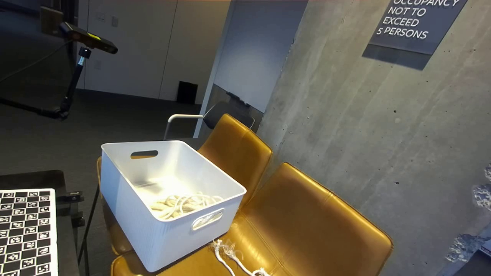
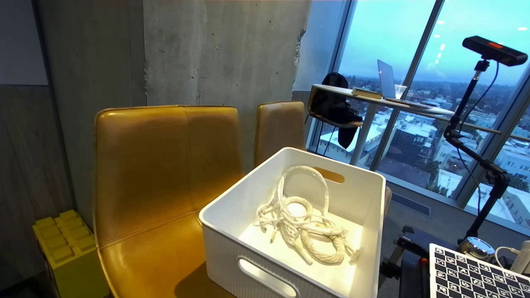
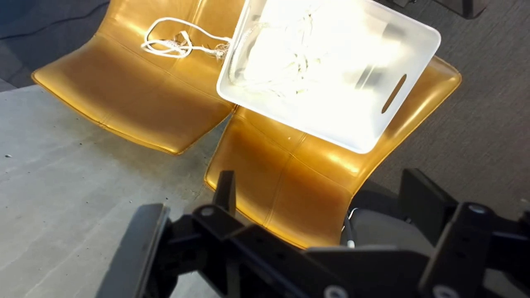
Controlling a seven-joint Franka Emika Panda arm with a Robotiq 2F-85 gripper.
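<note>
Inside the white bin (image 2: 218, 251), a heap of off-white rope (image 2: 293, 223) lies in loose coils, one loop arching up against the wall. In the wrist view the bin (image 3: 298, 126) is mostly washed out by glare, so the rope there shows only faintly. A separate white rope (image 3: 171, 47) rests on the tan chair seat beside the bin. My gripper is open, its two dark fingers far apart with nothing between them; beneath it in the wrist view is a chair back. Neither exterior view includes the gripper.
The bin sits on tan leather chairs (image 1: 317, 220) placed side by side before a concrete wall (image 1: 368, 138). A checkered board (image 2: 477, 273) and a camera on a stand (image 2: 494, 49) stand near the bin. A yellow-green block (image 2: 69, 248) is by the nearer chair in the second exterior view.
</note>
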